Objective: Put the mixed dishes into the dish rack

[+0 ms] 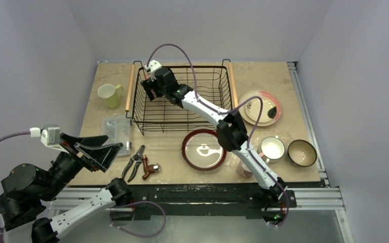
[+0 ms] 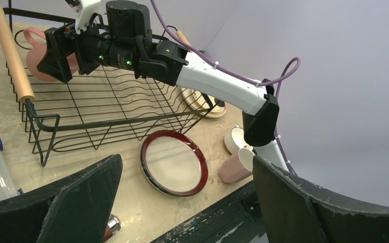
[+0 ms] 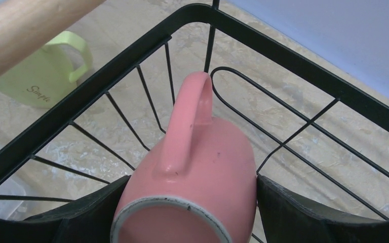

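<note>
In the dish rack (image 1: 202, 120), a pink mug (image 3: 187, 152) lies on its side at the left end, handle upward. My right gripper (image 1: 152, 88) is over it, open, with a finger at either side of the mug in the right wrist view. My left gripper (image 1: 101, 152) is open and empty at the lower left. Outside the rack are a green mug (image 1: 110, 97), a red-rimmed plate (image 1: 202, 152), stacked plates (image 1: 256, 106), a white cup (image 1: 271, 148), a dark bowl (image 1: 301, 153) and another pink mug (image 2: 233, 169).
A clear plastic box (image 1: 115, 131), pruning shears (image 1: 134, 164) and a brass-and-chrome fitting (image 1: 148, 169) lie left of the red-rimmed plate. The rack's right part is empty. Walls bound the table at the sides and back.
</note>
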